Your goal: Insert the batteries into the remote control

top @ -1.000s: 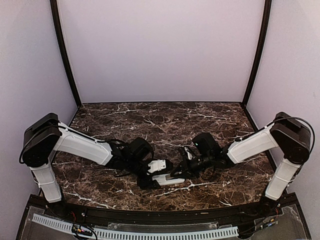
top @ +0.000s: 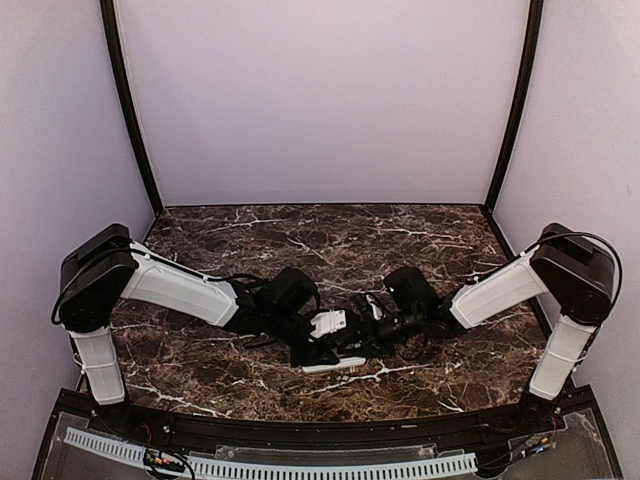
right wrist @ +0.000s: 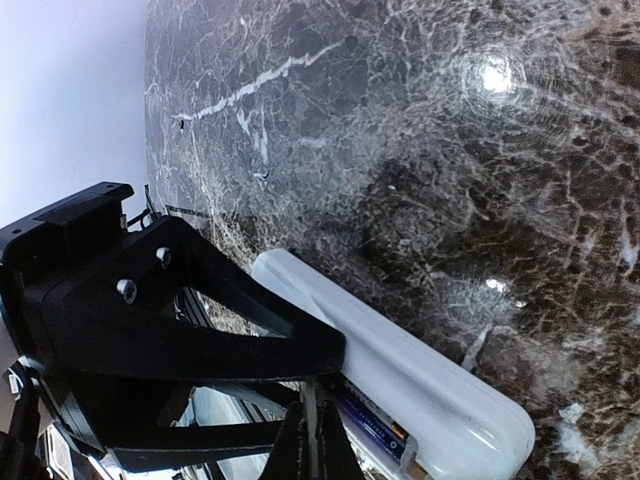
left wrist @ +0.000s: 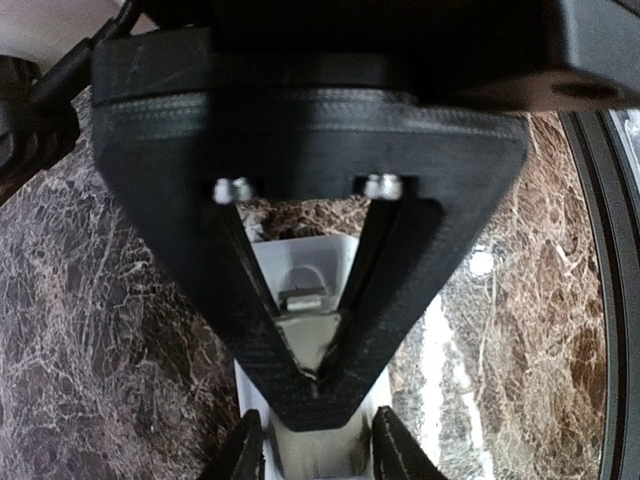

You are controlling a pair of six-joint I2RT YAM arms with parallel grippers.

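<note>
The white remote control (top: 335, 366) lies on the marble table near its front, largely covered by both grippers in the top view. In its compartment a blue battery (right wrist: 370, 420) shows in the right wrist view. My left gripper is partly open over the remote, its fingertips apart with the pale remote body (left wrist: 320, 455) seen between them. My right gripper is shut above the compartment, its fingers together and no object visible between them. Both grippers are close together, and much of the compartment is hidden behind them.
The marble tabletop (top: 320, 235) behind the arms is clear. A dark frame edge (top: 320, 430) runs along the front. With the grippers nearly touching over the remote, little room remains between them.
The left gripper has moved right and slightly back over the remote, covering more of its left part. The right arm has hardly moved.
</note>
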